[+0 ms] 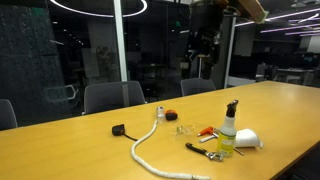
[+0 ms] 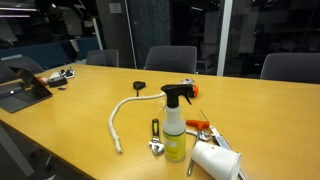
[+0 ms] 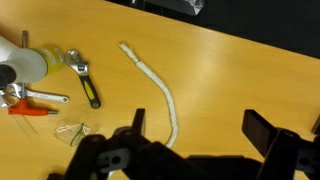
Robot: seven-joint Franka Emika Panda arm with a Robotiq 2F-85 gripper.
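Observation:
My gripper stands open above the table in the wrist view, its black fingers wide apart with nothing between their tips. A white hose-like cord (image 3: 160, 84) curves across the table into the left part of that gap, partly hidden low down by the left finger. Left of it lie an adjustable wrench (image 3: 84, 78), a red-handled tool (image 3: 43, 95) and a spray bottle (image 3: 28, 66) with yellow liquid. Exterior view 2 shows the bottle (image 2: 176, 130) upright, beside a white cup (image 2: 216, 158) on its side.
A black object (image 1: 122, 131) lies near the back of the table, and an orange-and-black object (image 1: 171, 114) is farther right. Dark equipment (image 2: 25, 90) stands at the far left. Chairs (image 1: 103, 96) line the back edge. The table's right side (image 1: 280, 105) is clear.

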